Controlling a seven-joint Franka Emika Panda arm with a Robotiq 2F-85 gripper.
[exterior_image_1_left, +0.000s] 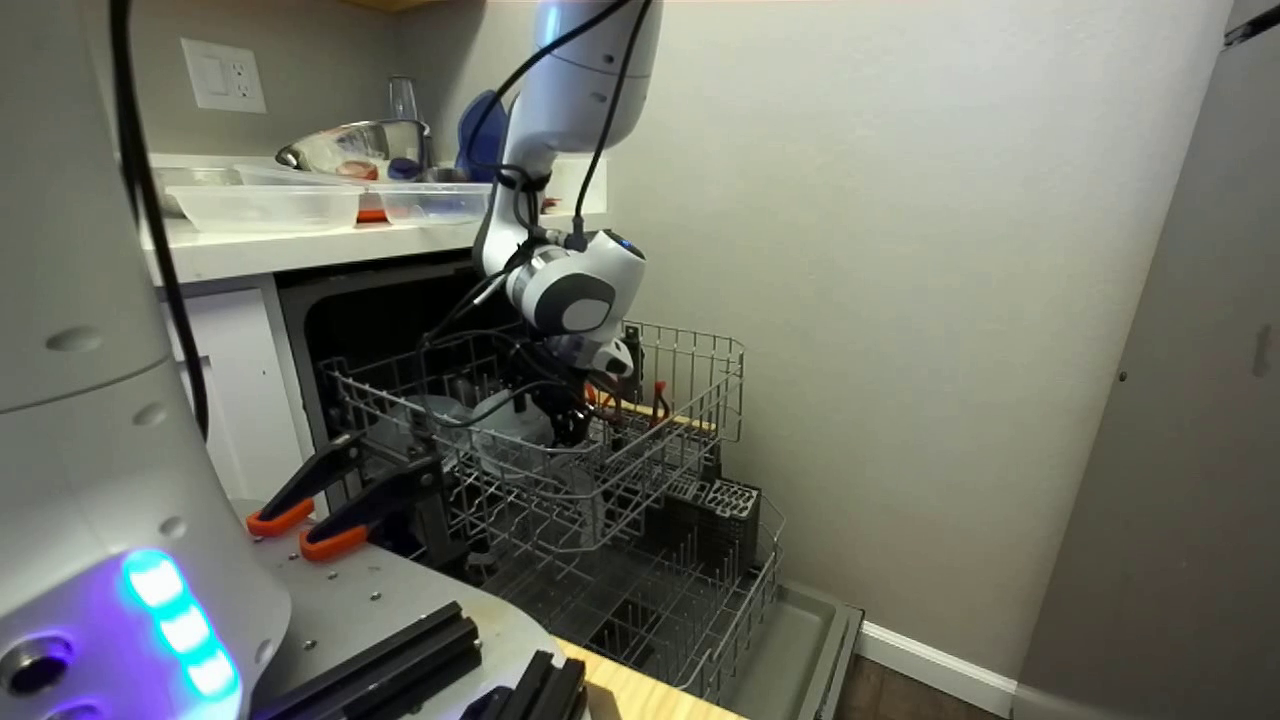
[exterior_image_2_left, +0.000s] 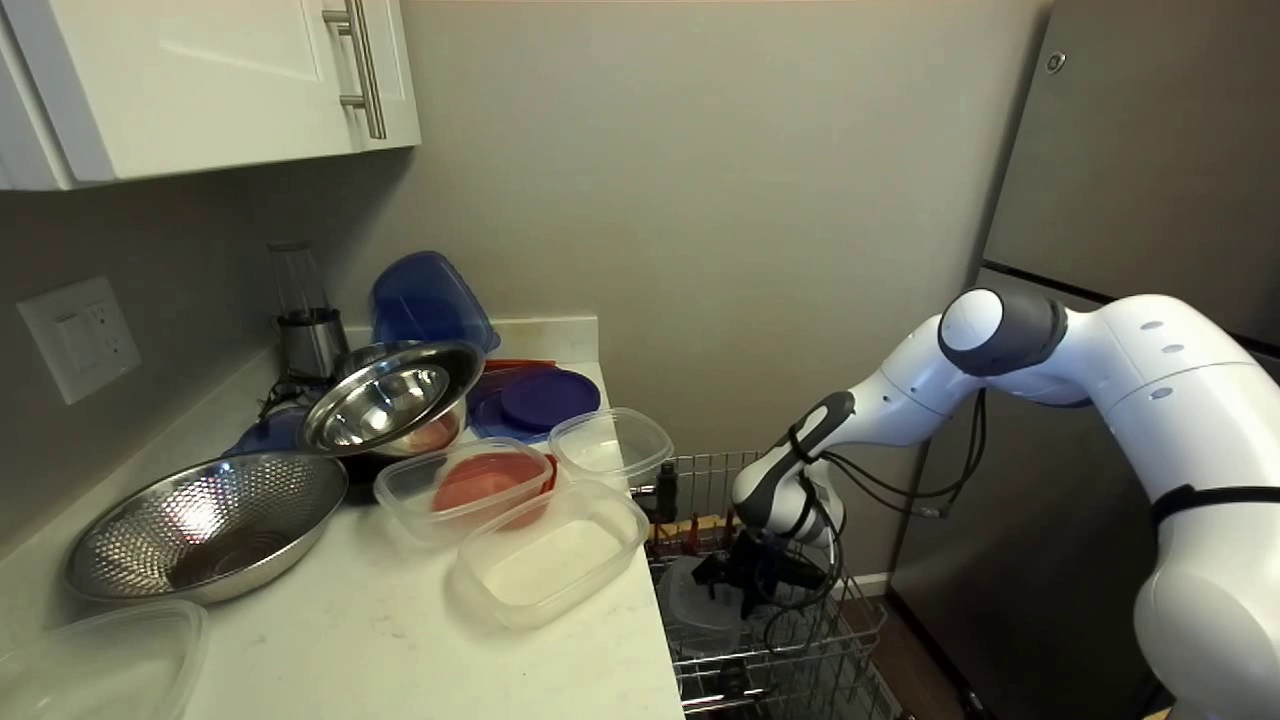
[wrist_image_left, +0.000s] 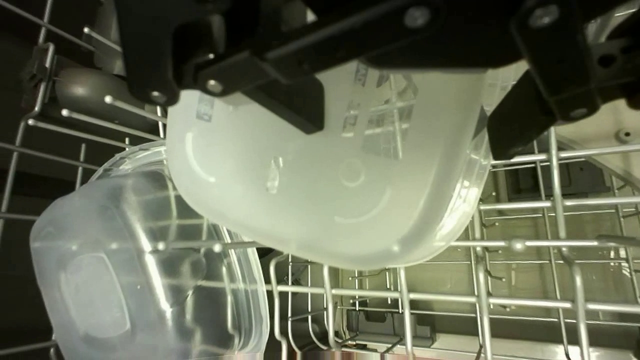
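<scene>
Inside the upper dishwasher rack, my gripper stands open, its fingers wide apart. Right under it, in the wrist view, is an upturned translucent plastic container. The left finger overlaps its base, and the right finger is at its right edge; whether either touches cannot be made out. A second clear container leans in the rack at the lower left. From outside, the dark gripper partly hides the containers.
The lower rack is pulled out below. On the counter are a metal colander, steel bowls, several plastic containers and blue lids. A wall borders the racks; a fridge stands to the right.
</scene>
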